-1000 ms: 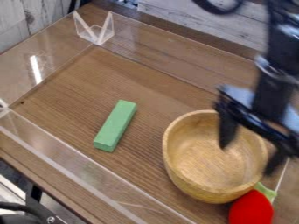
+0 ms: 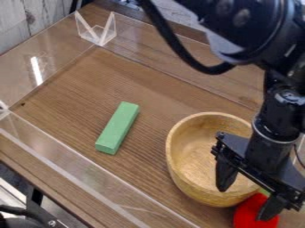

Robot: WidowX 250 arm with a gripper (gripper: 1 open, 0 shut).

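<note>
The dark gripper [image 2: 248, 182] hangs low at the lower right, its open fingers over the right part of a tan bowl [image 2: 188, 151] and just above a red round object [image 2: 255, 212] at the bottom edge. The gripper hides part of the bowl and part of the red object. A green bar [image 2: 116, 128] lies on the wooden table to the left of the bowl.
A clear V-shaped holder [image 2: 98, 28] stands at the back left. The middle and back of the table [image 2: 119, 71] are otherwise clear. Pale strips run along the left and front edges, with dark cables at the lower left corner.
The arm and gripper have moved down and toward the front, over the bowl's right side and the red object. The bowl and green bar look unmoved.
</note>
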